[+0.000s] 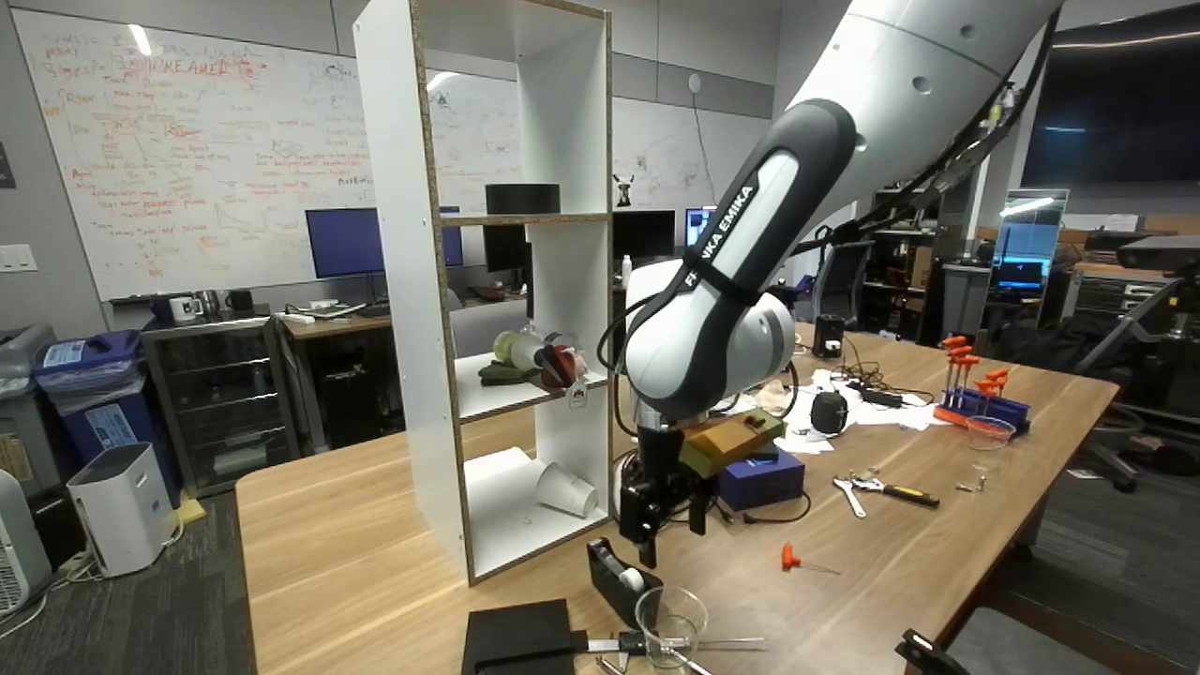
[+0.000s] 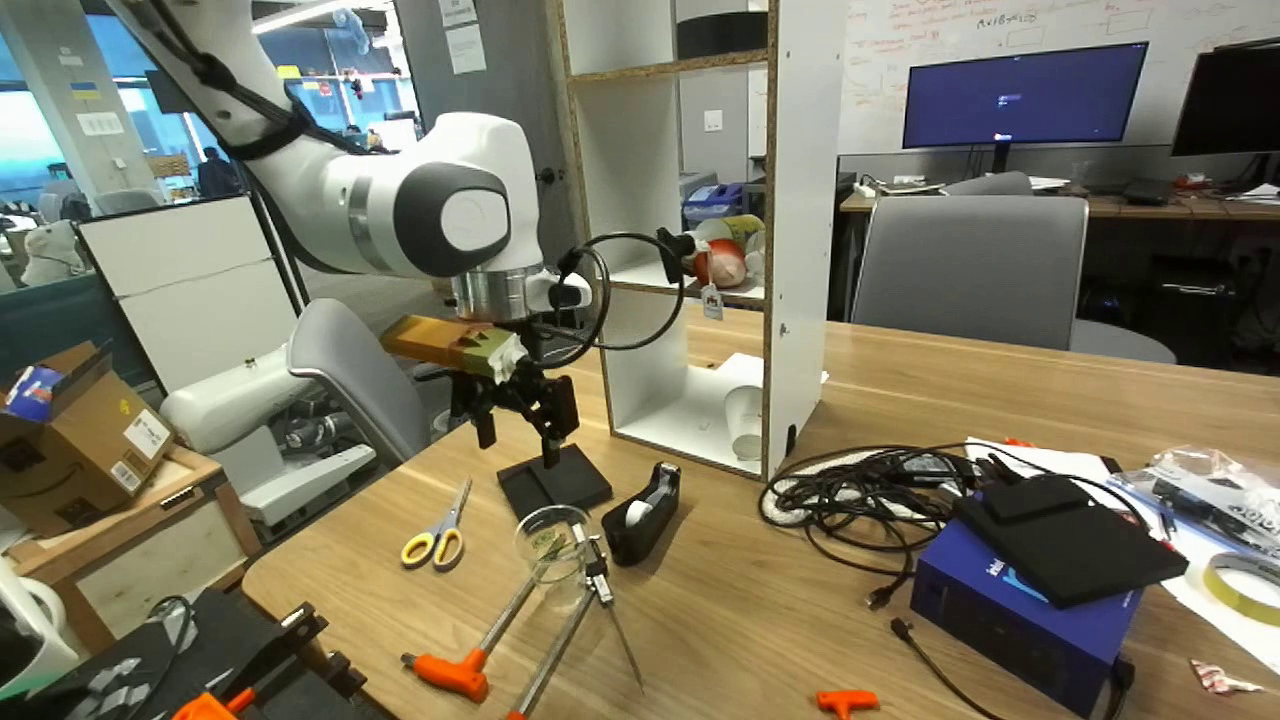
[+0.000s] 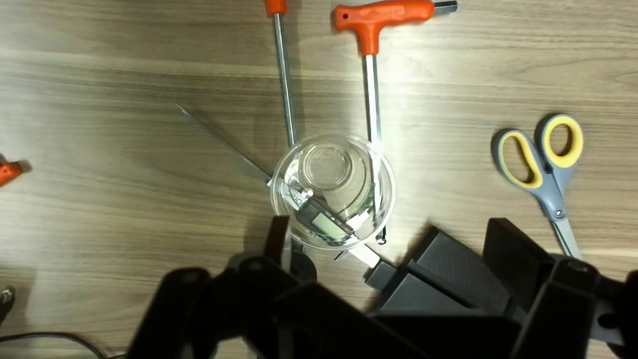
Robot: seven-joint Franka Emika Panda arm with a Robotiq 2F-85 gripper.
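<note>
My gripper (image 1: 672,540) hangs in the air above the table, its fingers spread and nothing between them. In the wrist view, its dark fingers (image 3: 517,257) frame the lower part of the picture. Just beyond them stands a clear plastic cup (image 3: 329,169), upright on or over a digital caliper (image 3: 327,226). Two orange-handled hex keys (image 3: 383,18) run toward the cup. Beside it lie a black box-like object (image 3: 448,263) and grey-yellow scissors (image 3: 541,161). A black tape dispenser (image 2: 643,514) sits close to the cup.
A tall white shelf (image 2: 806,240) stands beside the arm, with a white cup (image 1: 565,490) lying on its bottom level. Cables (image 2: 858,492) and a blue box (image 2: 1020,612) occupy the table nearby. Bare wood (image 3: 149,239) shows left of the clear cup.
</note>
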